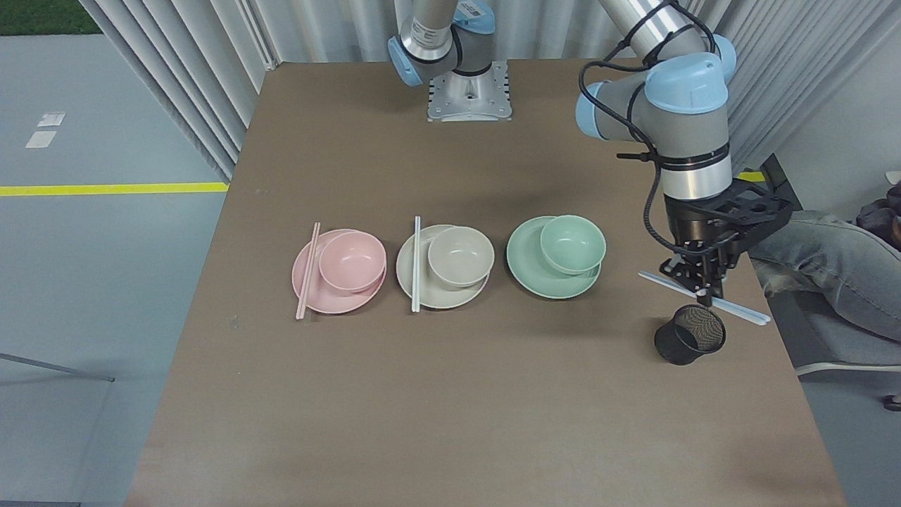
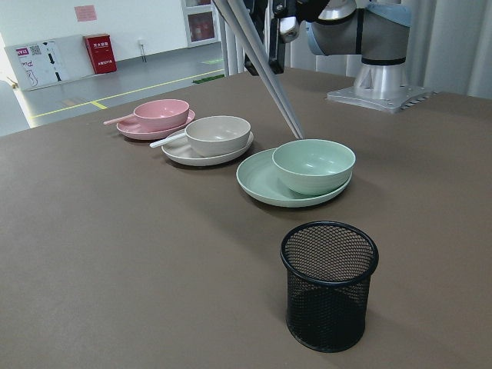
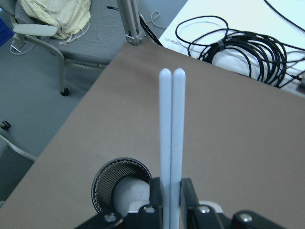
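Observation:
My gripper point(image 1: 702, 286) is shut on a pair of pale chopsticks point(image 1: 739, 312), raised above the right part of the table; in the left view they slope down toward the green bowl point(image 2: 312, 173) from that camera's angle. In the wrist view the chopsticks point(image 3: 177, 119) lie side by side, upright in frame. A black mesh cup point(image 1: 680, 342) stands just below and in front of the gripper, apparently empty.
Pink point(image 1: 352, 261), white point(image 1: 460, 255) and green place settings of plate and bowl sit mid-table, the first two with chopsticks on them. My own arm's base point(image 1: 469, 97) stands at the back. The front of the table is clear.

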